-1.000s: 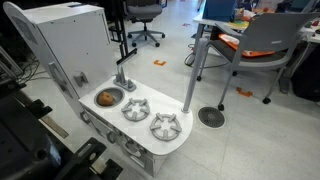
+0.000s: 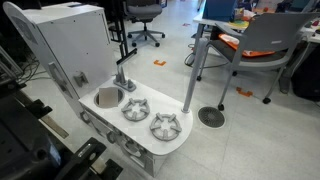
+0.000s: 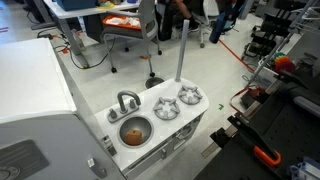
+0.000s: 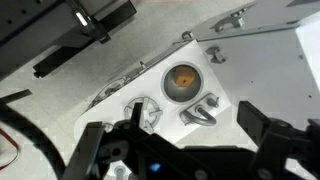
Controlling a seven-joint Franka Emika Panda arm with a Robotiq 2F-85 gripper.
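A small orange-brown object (image 4: pixel 184 76) lies in the round metal sink (image 4: pixel 205 85) of a white toy kitchen counter. The same object (image 3: pixel 135 136) shows in the sink in exterior view 2. In exterior view 1, a plain beige square patch (image 2: pixel 107 97) covers most of the sink's bowl; what it is cannot be told. My gripper is above the counter, its black fingers (image 4: pixel 265 130) wide apart in the wrist view. Nothing shows held between them, and the sink lies beyond their tips.
A grey faucet (image 4: pixel 201 116) stands beside the sink, and two stove burners (image 2: pixel 135 109) sit farther along the counter. A white cabinet (image 2: pixel 80 45) adjoins the sink end. An upright post (image 2: pixel 190 80) rises at the counter's far edge. A grey chair (image 2: pixel 255 55) stands beyond.
A second ago the orange-brown object showed in the sink in exterior view 1; now the beige square covers that spot. Little else differs.
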